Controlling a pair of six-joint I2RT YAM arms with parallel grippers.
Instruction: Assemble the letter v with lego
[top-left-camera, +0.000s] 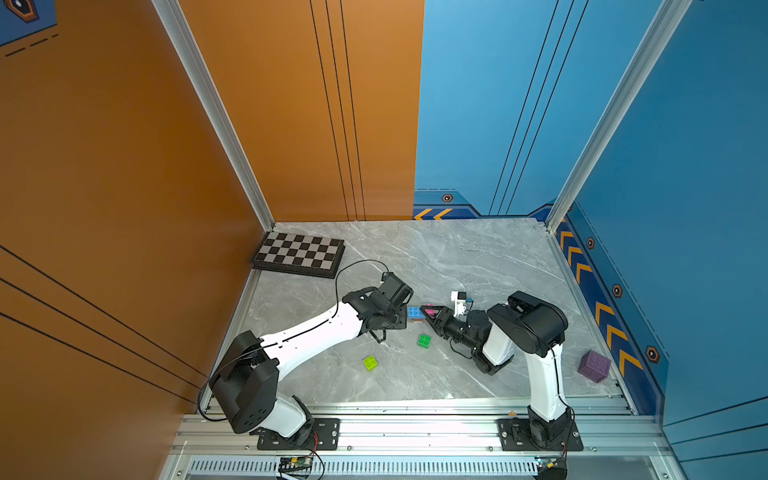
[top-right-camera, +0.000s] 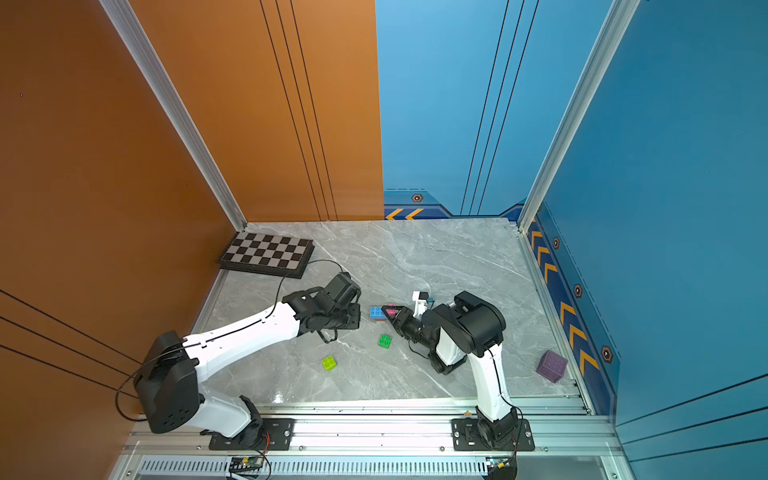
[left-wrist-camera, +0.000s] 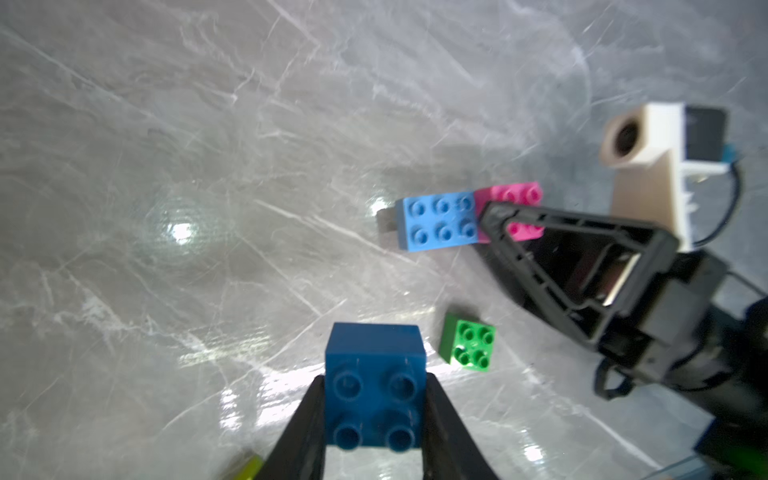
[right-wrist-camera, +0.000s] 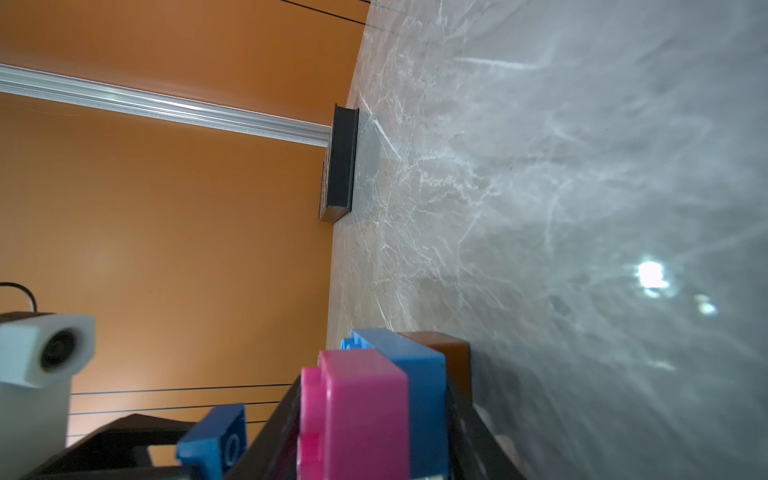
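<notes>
In the left wrist view a dark blue brick (left-wrist-camera: 374, 344) fills the space between the fingers of my shut left gripper, studs toward the camera. To its upper right, a light blue brick (left-wrist-camera: 440, 220) and a pink brick (left-wrist-camera: 521, 193) stand end to end. My right gripper is shut around the pink end of this assembly. Behind the pink and light blue bricks, the right wrist view shows a brown brick (right-wrist-camera: 448, 352). The dark blue brick (right-wrist-camera: 212, 440) appears at that view's lower left, apart from the assembly.
A green brick (left-wrist-camera: 472, 344) lies loose near the right arm; a lime brick (top-left-camera: 370, 363) lies closer to the front edge. At the back left is a chessboard (top-left-camera: 298, 252), at the far right a purple block (top-left-camera: 594, 365). The back right of the table is clear.
</notes>
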